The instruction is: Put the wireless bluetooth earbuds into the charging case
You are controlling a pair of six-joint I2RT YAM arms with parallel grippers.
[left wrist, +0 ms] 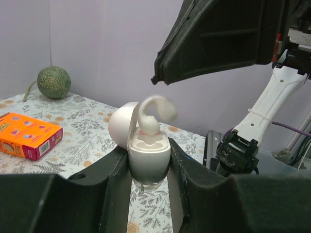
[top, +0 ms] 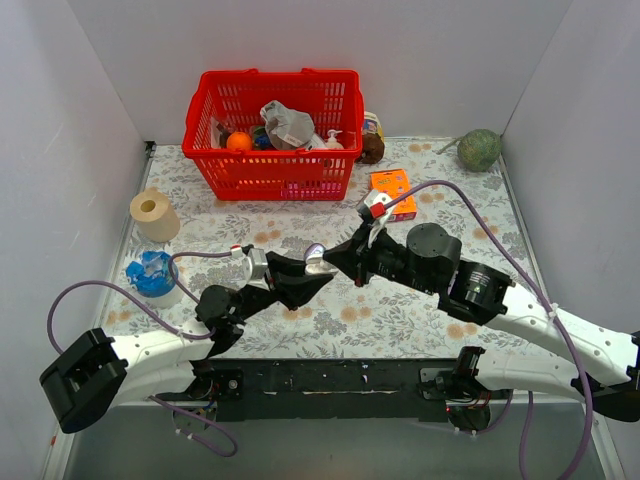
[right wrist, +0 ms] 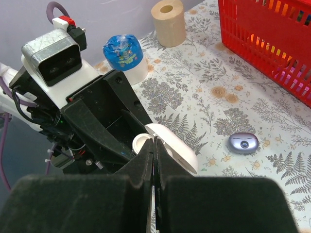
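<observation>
My left gripper (top: 310, 277) is shut on the white charging case (left wrist: 149, 162), held above the table with its lid (left wrist: 122, 125) standing open. A white earbud (left wrist: 147, 120) rises from the case's top, its upper end curving to the right and blurred. How deep it sits is hidden. Just above it in the left wrist view is the tip of my right gripper, with a small gap between them. That gripper is shut in the right wrist view, and no earbud shows between its fingers. Beyond its tips are the case's open lid (right wrist: 177, 145) and my left gripper's fingers (right wrist: 97, 133).
A small silver-purple device (right wrist: 243, 143) lies on the table close by. The red basket (top: 275, 180) stands at the back, an orange box (top: 394, 194) to its right. A paper roll (top: 155, 215) and a blue-wrapped roll (top: 152, 275) are at left.
</observation>
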